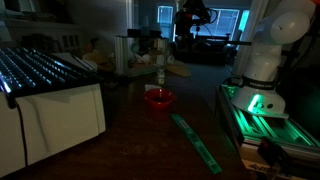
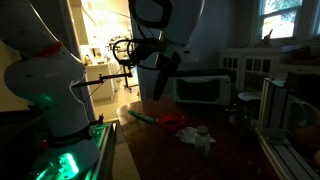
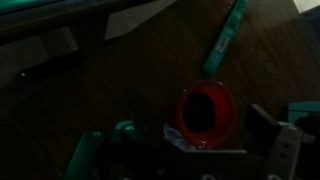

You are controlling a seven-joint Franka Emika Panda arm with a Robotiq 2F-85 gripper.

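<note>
A red bowl sits on the dark brown table, with a long green strip-like object lying close by. In the wrist view the bowl shows from above between the spread fingers of my gripper, and the green object points away from its rim. The gripper hangs well above the table, open, with nothing seen between its fingers. From the second exterior side, the bowl and the green object lie below and beyond the arm. The bowl's inside is too dark to read.
A small clear jar stands near the bowl, with something white and crumpled beside it. A white box-like appliance with a dark ribbed top takes up the left side. Open tabletop lies in front of the bowl.
</note>
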